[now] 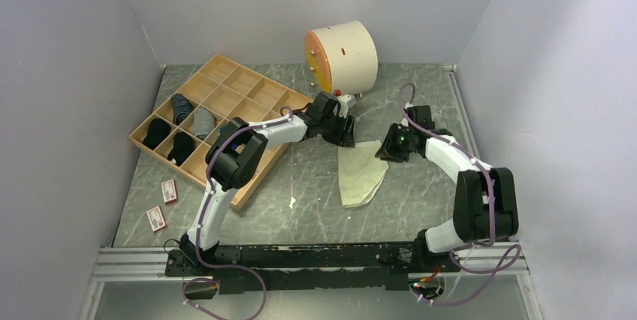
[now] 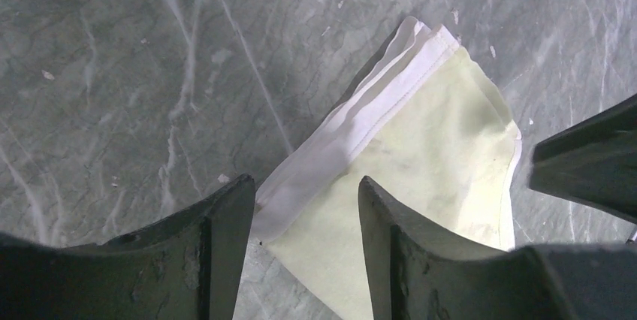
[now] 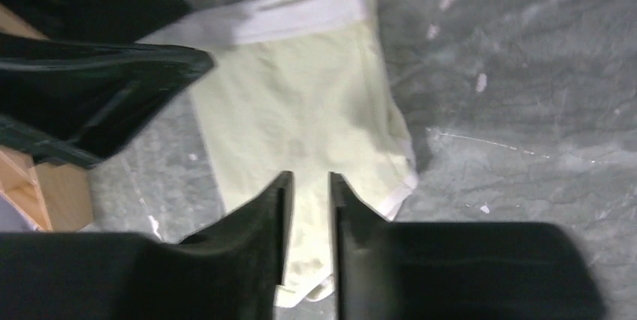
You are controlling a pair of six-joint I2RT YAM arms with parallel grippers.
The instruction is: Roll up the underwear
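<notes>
The pale yellow underwear (image 1: 359, 176) lies folded flat on the grey marbled table, its white waistband (image 2: 353, 132) along the far edge. At the far left corner of the cloth hovers my left gripper, open, with the waistband's end visible beyond and between its fingers. My right gripper hangs near the right edge of the underwear, partly open with a narrow gap; only cloth below shows through it. In the right wrist view the left gripper's fingers (image 3: 150, 87) partly cover the waistband's left end.
A wooden compartment box (image 1: 223, 95) with rolled dark and grey garments stands at the left, under my left arm. A white drum (image 1: 353, 57) sits at the back. Two small boxes (image 1: 169, 191) lie front left. Table in front of the cloth is clear.
</notes>
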